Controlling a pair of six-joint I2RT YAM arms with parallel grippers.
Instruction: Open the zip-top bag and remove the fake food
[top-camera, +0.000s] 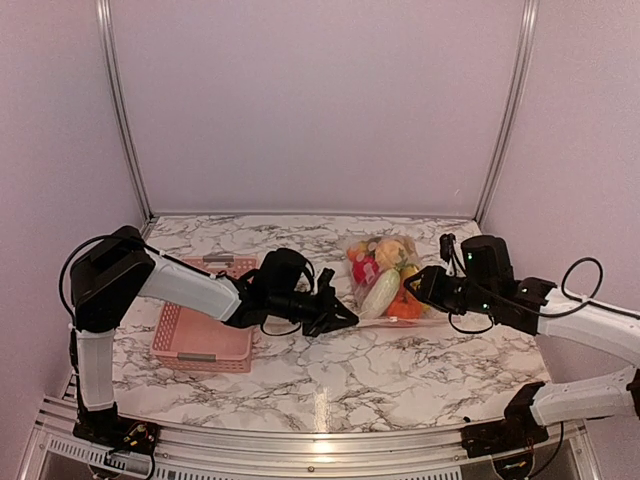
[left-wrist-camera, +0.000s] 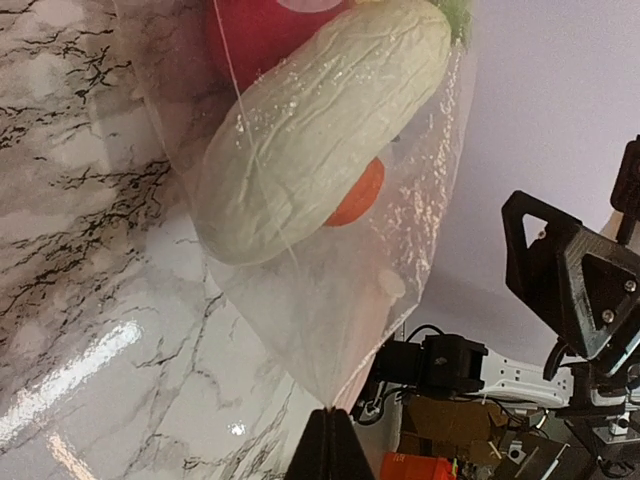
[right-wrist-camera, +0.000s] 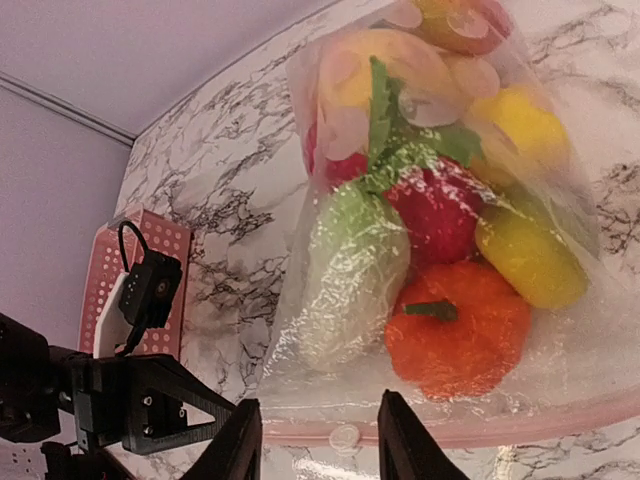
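The clear zip top bag (top-camera: 385, 270) lies on the marble table, full of fake food: a pale cabbage (left-wrist-camera: 320, 130), an orange pumpkin (right-wrist-camera: 455, 330), red and yellow pieces. My left gripper (top-camera: 350, 320) is shut at the bag's near-left corner; in its wrist view the bag's tip runs into the shut fingers (left-wrist-camera: 328, 440). My right gripper (top-camera: 420, 280) hangs over the bag's right part, its fingers apart in the right wrist view (right-wrist-camera: 317, 430) with the bag's pink zip strip beyond them, nothing seen held.
A pink plastic basket (top-camera: 200, 340) stands empty on the left, partly behind my left arm. The front of the table and the area behind the basket are clear. Walls enclose the back and sides.
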